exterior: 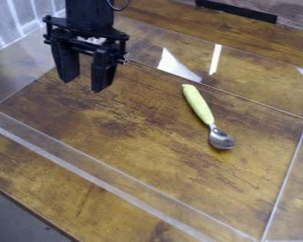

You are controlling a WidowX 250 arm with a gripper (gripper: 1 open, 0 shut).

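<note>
My black gripper [83, 66] hangs in the upper left of the camera view, its two fingers apart with nothing between them. A spoon with a pale yellow-green handle [197, 104] and a metal bowl [220, 139] lies on the wooden surface at the right, well away from the gripper.
Clear low walls enclose the wooden work area [116, 156], with white tape-like pieces near the back. A white slatted frame stands at the back left and a dark bar at the back right. The middle and front of the surface are bare.
</note>
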